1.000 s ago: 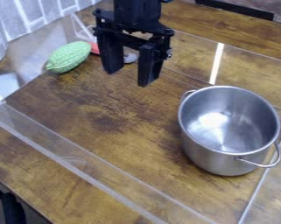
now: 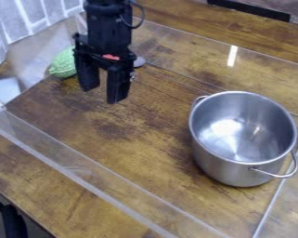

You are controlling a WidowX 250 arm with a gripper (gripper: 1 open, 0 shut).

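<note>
The black gripper [image 2: 99, 85] hangs over the left back part of the wooden surface, pointing down, in front of a green corn-like or vegetable object [image 2: 62, 65] that it partly hides. Whether its fingers are open or shut is hard to tell. A small red and silver object [image 2: 137, 61] shows just behind the arm, mostly hidden. A large steel pot [image 2: 241, 139] with side handles stands empty at the right, apart from the gripper.
Clear plastic edging runs along the left and front of the wooden surface [image 2: 114, 149]. A white crumpled sheet lies at the far left. The middle and back right are clear.
The gripper has moved left, toward the green object, and now partly covers it. The pot has not moved.
</note>
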